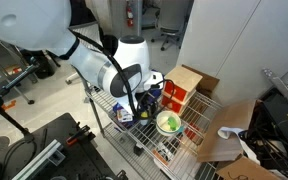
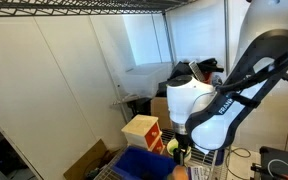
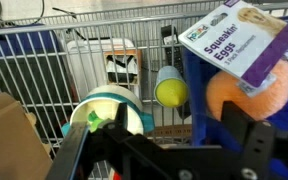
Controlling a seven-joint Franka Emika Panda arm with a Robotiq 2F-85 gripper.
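Observation:
My gripper stands open over the wire rack (image 3: 74, 45), its dark fingers spread wide at the lower part of the wrist view. Nothing is held between them. Just beyond the gap lies a grey cylinder with a yellow end (image 3: 171, 90). To its left is a white bowl (image 3: 127, 96) with something green and pale inside. On the right, a blue bin (image 3: 196, 75) holds an orange-pink round item (image 3: 246, 97) and a purple-and-white labelled package (image 3: 246, 38). In the first exterior view the bowl (image 1: 168, 122) rests on the rack beside the hand.
A red-and-white box (image 1: 176, 97) stands behind the bowl. An open cardboard box (image 1: 227, 130) takes up the rack's right side. Bare wire (image 1: 189, 150) shows between the bowl and that cardboard. In the second exterior view, the blue bin (image 2: 144, 163) sits close below the arm.

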